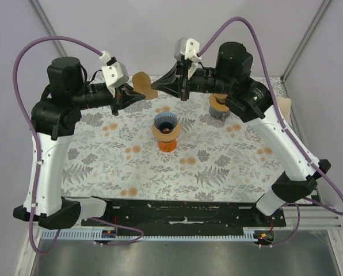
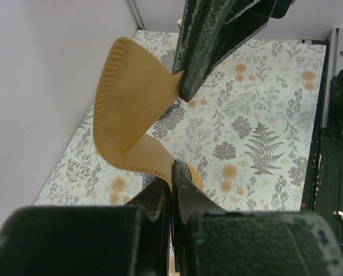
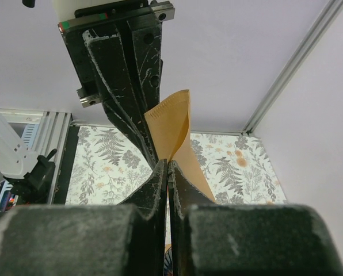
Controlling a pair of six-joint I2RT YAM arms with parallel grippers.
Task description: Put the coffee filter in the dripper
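Observation:
A folded brown paper filter hangs in the air between the two grippers. My left gripper is shut on its lower end. My right gripper has its fingertips at the filter's other side, close together on the paper; whether they grip it I cannot tell. Below, on an orange stand, sits the dripper, a cup with a tan rim and a ribbed interior, partly hidden behind the filter in the left wrist view.
A second tan-topped container stands at the back right, partly under the right arm. The patterned board is clear around the dripper, with walls at both sides.

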